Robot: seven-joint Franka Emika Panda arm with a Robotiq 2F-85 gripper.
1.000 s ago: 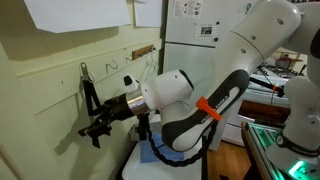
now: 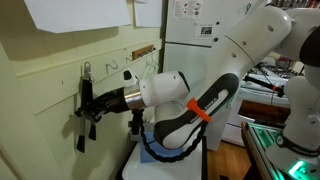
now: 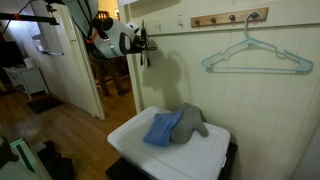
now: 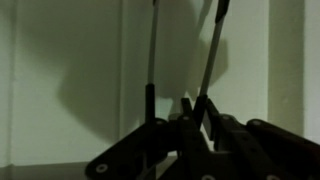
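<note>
A long dark utensil (image 2: 87,75) hangs against the cream wall, with my gripper (image 2: 86,108) right at it. In the wrist view two thin grey rods (image 4: 153,45) with dark parts run down towards the gripper. The image is dark there, so whether the fingers touch either rod is unclear. Exterior view 2 shows the gripper (image 3: 137,46) beside dark things hanging at the wall's left end, partly hidden by it.
Below the wall stands a white-topped surface (image 3: 200,158) carrying a blue cloth (image 3: 160,130) and a grey cloth (image 3: 188,123). A pale blue hanger (image 3: 250,45) hangs from a wooden hook rail (image 3: 225,19). Papers (image 2: 65,14) hang above the arm.
My gripper has shifted left and up, in to the wall by the hanging utensil. A dark length now shows below the gripper. The cloths have stayed put.
</note>
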